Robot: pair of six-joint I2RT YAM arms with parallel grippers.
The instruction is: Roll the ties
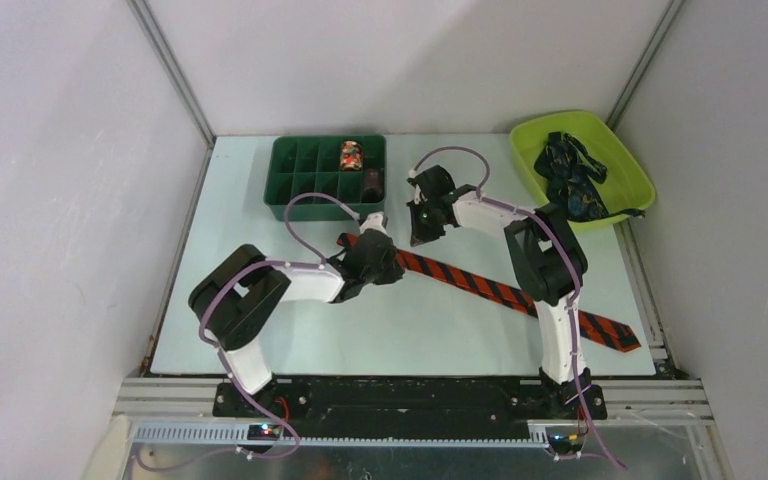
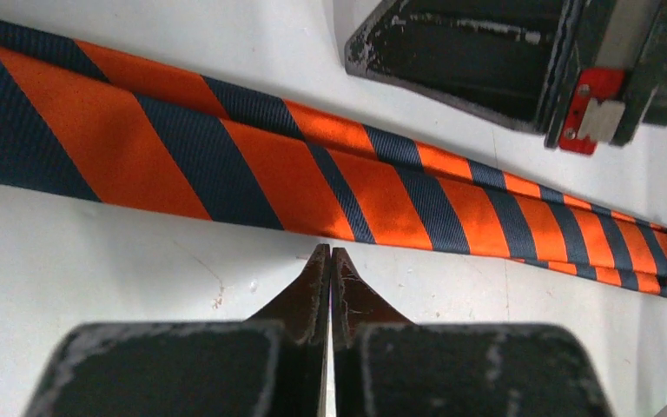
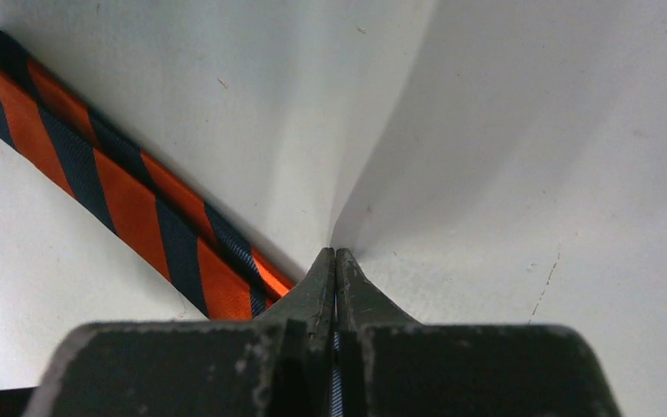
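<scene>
An orange-and-navy striped tie (image 1: 468,281) lies flat and stretched out diagonally across the table, folded lengthwise where the left wrist view shows it (image 2: 304,174). Its folded end (image 1: 345,240) is at the upper left, its wide tip (image 1: 615,335) at the lower right. My left gripper (image 1: 400,275) is over the near side of the tie; its fingertips (image 2: 317,269) are shut with nothing visible between them. On the far side, my right gripper (image 1: 415,242) is also shut and empty-looking, its tips (image 3: 336,252) at the tie's (image 3: 130,191) edge in the right wrist view.
A green divided box (image 1: 305,212) at the back holds two rolled ties, one colourful (image 1: 351,155) and one dark (image 1: 372,184). A lime-green basin (image 1: 615,165) at the back right contains dark ties (image 1: 568,175). The table's front middle is clear.
</scene>
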